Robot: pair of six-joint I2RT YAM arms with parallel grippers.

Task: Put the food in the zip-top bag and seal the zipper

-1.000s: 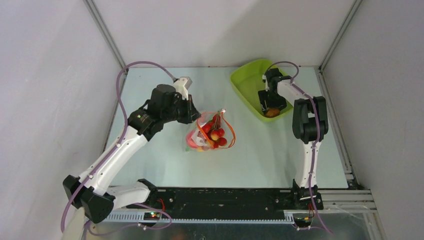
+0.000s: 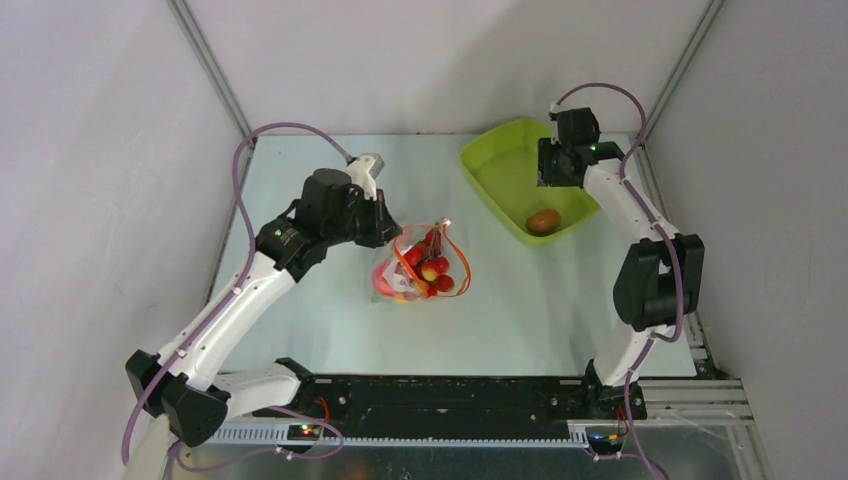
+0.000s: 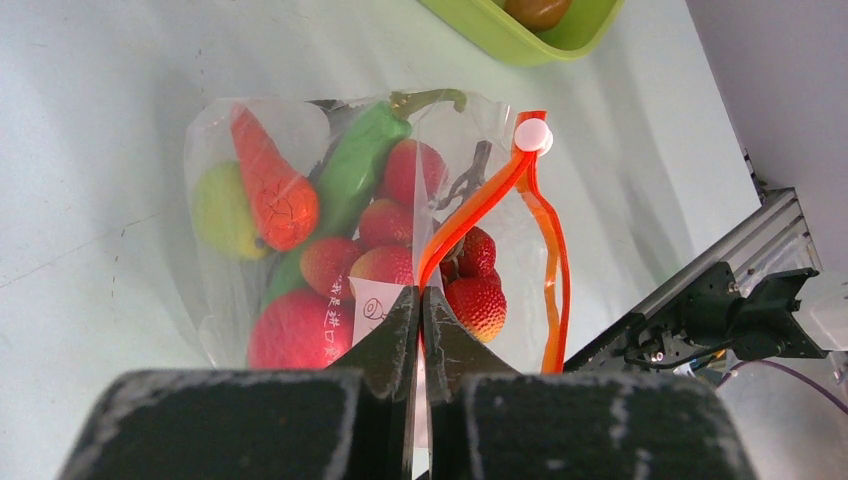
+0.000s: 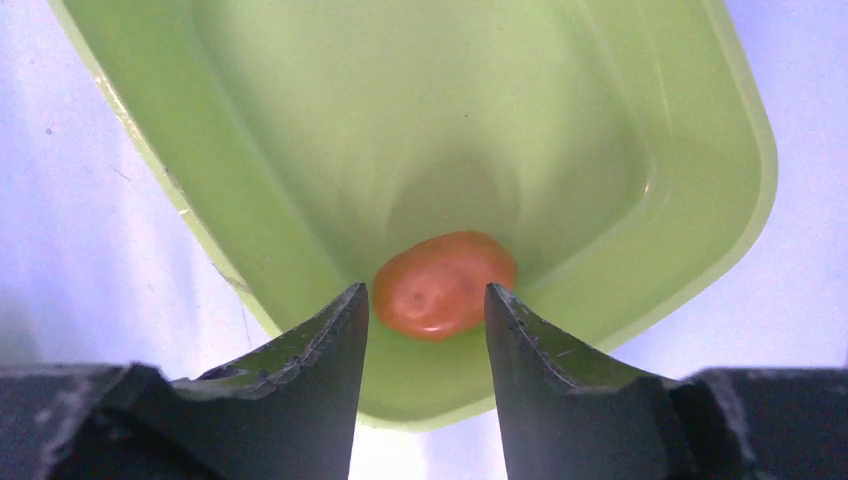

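Observation:
A clear zip bag [image 3: 220,290] with an orange zipper [image 3: 556,300] holds red fruits, a carrot [image 3: 280,200], a green pepper [image 3: 350,170] and a yellow fruit. My left gripper is shut at the zipper's near end; whether it pinches the bag edge is unclear. In the green bin [image 2: 485,175] lies one brown oval food [image 4: 440,285]. My right gripper is above it, fingers apart, holding nothing.
The bin stands at the back right of the pale table [image 2: 500,320]. The front and left of the tabletop around the bag are mostly clear. Walls border the workspace.
My right gripper has risen from down in the bin and shifted toward the back right, leaving the brown food in the bin. The left arm and bag are unchanged.

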